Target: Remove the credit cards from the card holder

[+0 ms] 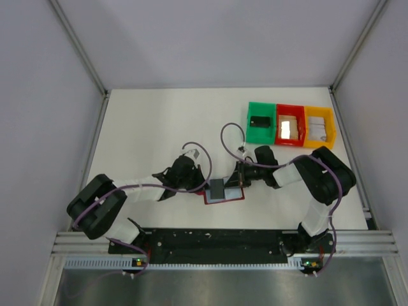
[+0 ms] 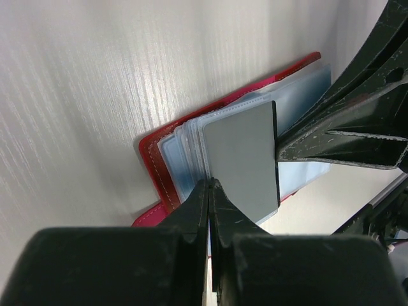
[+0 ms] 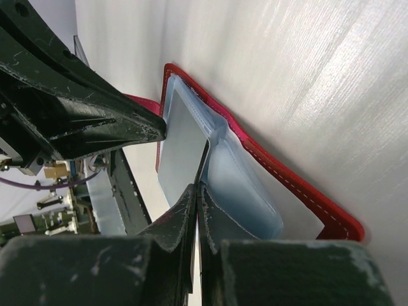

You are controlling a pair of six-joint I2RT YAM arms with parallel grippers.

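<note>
The card holder (image 1: 223, 197), red with clear sleeves and grey cards, lies open on the table between my grippers. My left gripper is shut, its tips at the stack of sleeves beside a grey card (image 2: 242, 159). My right gripper is shut at that card's far edge, where the sleeve (image 3: 242, 185) is bent up. Whether anything thin is between either pair of fingertips is hidden.
At the back right stand a green bin (image 1: 261, 134), a red bin (image 1: 287, 143) and a yellow bin (image 1: 328, 127), each with contents. The rear left of the table is clear.
</note>
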